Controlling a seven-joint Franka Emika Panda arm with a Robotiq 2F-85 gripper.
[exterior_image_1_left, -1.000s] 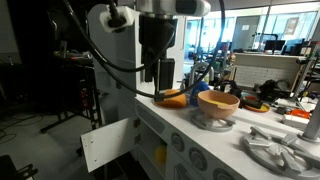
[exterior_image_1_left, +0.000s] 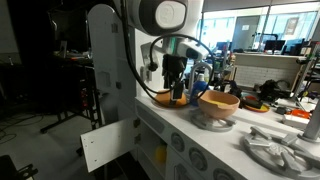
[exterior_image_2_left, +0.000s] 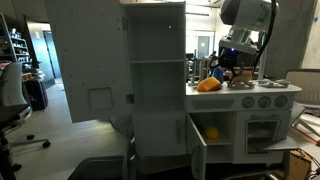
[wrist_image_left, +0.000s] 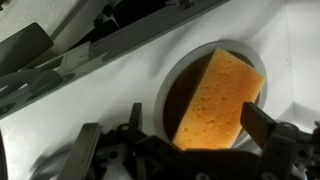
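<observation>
In the wrist view an orange sponge (wrist_image_left: 215, 100) lies in a round, grey-rimmed dish (wrist_image_left: 166, 92) on the white counter. My gripper is open, its dark fingers apart on either side of the sponge's lower part, with nothing held. From exterior view 1, the gripper (exterior_image_1_left: 174, 86) points down in front of an orange item (exterior_image_1_left: 180, 100) on the counter, partly hiding it. In exterior view 2 the gripper (exterior_image_2_left: 233, 74) hangs above the countertop, right of an orange rounded thing (exterior_image_2_left: 206, 87).
A pinkish-orange bowl (exterior_image_1_left: 218, 104) with something yellow in it stands on a stove burner, beside a blue object (exterior_image_1_left: 198, 89). Below the counter an open cabinet door (exterior_image_2_left: 198, 150) sticks out, with a yellow-orange item (exterior_image_2_left: 212, 132) beside it. A tall cabinet (exterior_image_2_left: 157, 75) rises to the left.
Over the last second my arm has moved away from the camera in exterior view 1, with the gripper going lower and slightly right toward the orange item. The counter objects appear unmoved.
</observation>
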